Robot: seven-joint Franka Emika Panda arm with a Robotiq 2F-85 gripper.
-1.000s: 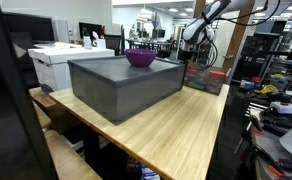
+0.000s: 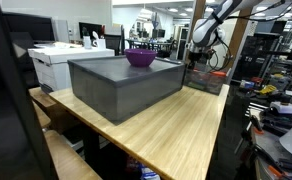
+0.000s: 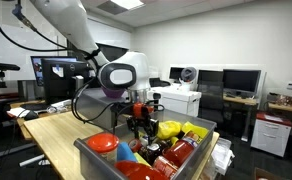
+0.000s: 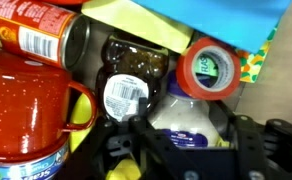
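My gripper stands part open above a crowded bin in the wrist view, its fingers spread to either side. A white bottle with a purple cap (image 4: 183, 118) lies below and between them; no grip on it shows. Beside it are a dark bottle with a white label (image 4: 129, 78) and a red tape roll (image 4: 208, 68). A red mug (image 4: 24, 105) is at the left. In exterior view 2 the gripper (image 3: 144, 130) reaches down into the grey bin (image 3: 193, 160), its fingertips hard to make out among the items.
An orange can (image 4: 48, 32) and a blue item (image 4: 226, 18) also fill the bin. Yellow items (image 3: 170, 129) lie towards its far side. A purple bowl (image 2: 141, 58) sits on a long grey box (image 2: 126, 95). The wooden table (image 2: 161, 135) is clear in front.
In exterior view 1 the arm at the far end has shifted slightly to the right. The purple bowl, grey box and table look the same.
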